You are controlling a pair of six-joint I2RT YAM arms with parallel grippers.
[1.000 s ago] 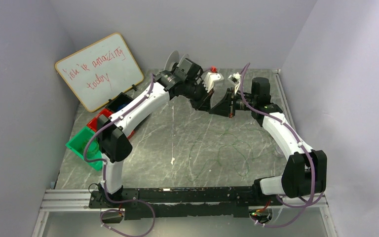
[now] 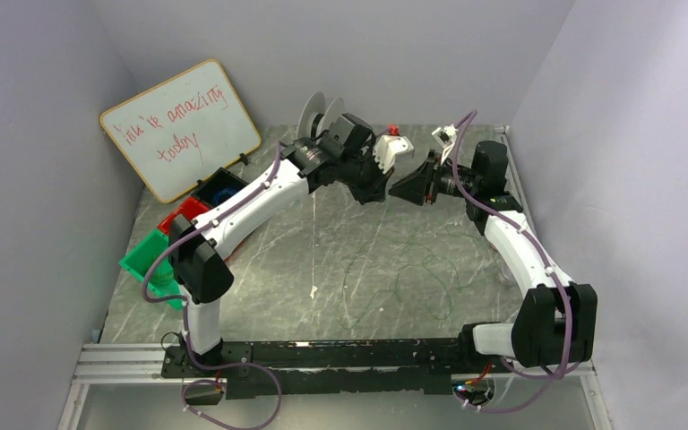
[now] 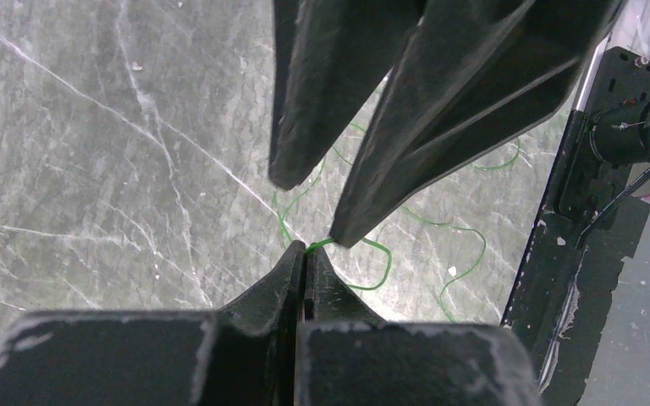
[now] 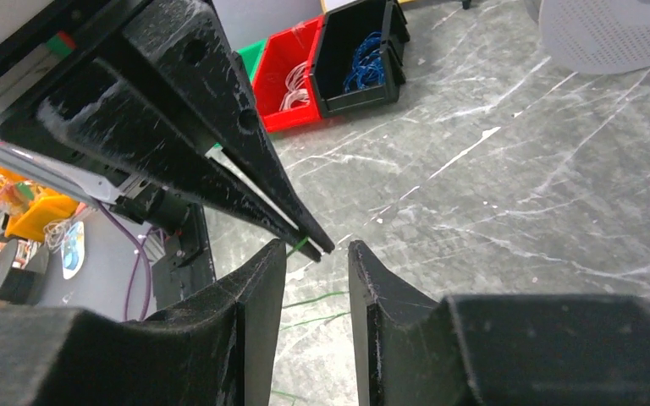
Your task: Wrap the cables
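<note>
A thin green cable (image 2: 448, 269) lies in loose curves on the marble table (image 2: 278, 251). In the top view my left gripper (image 2: 369, 193) and my right gripper (image 2: 405, 190) face each other above the table's centre. The left wrist view shows my left gripper shut on the green cable, with a short loop sticking out from its tips. My right gripper is open; in the right wrist view the left gripper's tips, with the green cable, sit just beyond the gap between its fingers.
Green (image 2: 136, 260), red (image 4: 275, 68) and black (image 4: 334, 85) bins line the left side. The whiteboard (image 2: 179, 116) stands at the back left, white discs (image 2: 309, 116) behind the left arm. The front middle of the table holds only loose cable.
My right gripper has drawn back to the right from where it was a second ago. My left gripper has moved slightly to the right.
</note>
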